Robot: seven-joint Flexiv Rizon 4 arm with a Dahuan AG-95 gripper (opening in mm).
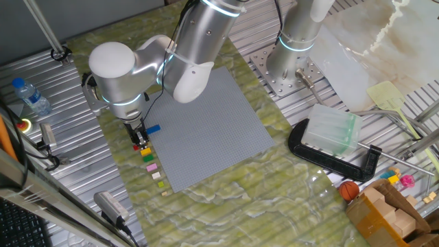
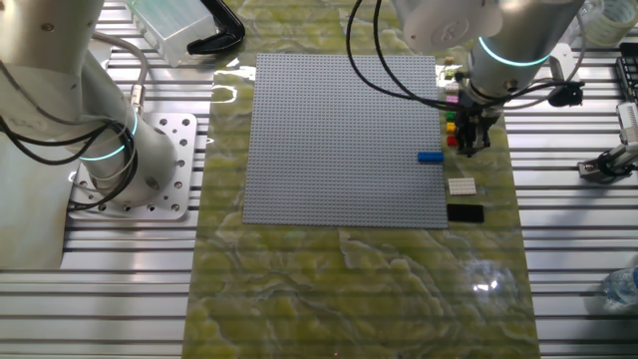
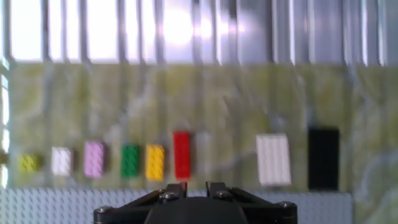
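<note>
My gripper shows at the bottom of the wrist view, its fingertips parted with nothing seen between them. Ahead of it, the red brick (image 3: 181,155) lies on the green marbled mat. A row runs leftward from there: yellow (image 3: 155,163), green (image 3: 130,161), pink (image 3: 94,159), white (image 3: 62,161) and yellow-green (image 3: 28,163) bricks. To the right lie a larger white brick (image 3: 273,160) and a black brick (image 3: 323,158). On the grey baseplate (image 2: 339,140), near its edge, sits a blue brick (image 2: 430,157). In exterior view 1 the gripper (image 1: 141,142) partly covers the red brick.
A black clamp (image 1: 329,159) and a clear box (image 1: 333,129) stand beyond the mat. Near a cardboard box (image 1: 384,213) is a small orange ball (image 1: 348,191). A water bottle (image 1: 31,96) stands at far left. Most of the baseplate is bare.
</note>
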